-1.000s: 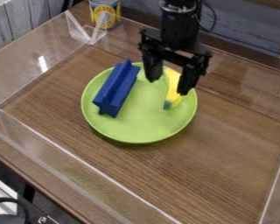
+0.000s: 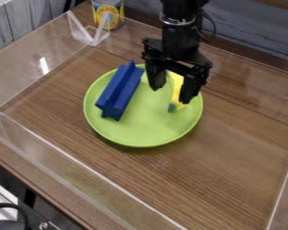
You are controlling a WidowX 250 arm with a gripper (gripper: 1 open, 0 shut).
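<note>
My black gripper (image 2: 175, 75) hangs over the back half of a green plate (image 2: 143, 130), its fingers open. Beneath it, toward the plate's right, a yellow object (image 2: 176, 97) with a small greenish lower end is partly hidden by the gripper; I cannot tell whether they touch. A long blue block (image 2: 118, 92) lies on the left of the plate, apart from the gripper.
A can (image 2: 108, 14) with a clear plastic piece by it stands at the back left. A black cable lies at the bottom left corner. The wooden table (image 2: 207, 171) is clear at front and right.
My gripper has come slightly lower into view and shifted a little left over the plate. The plate and the things on it look unmoved.
</note>
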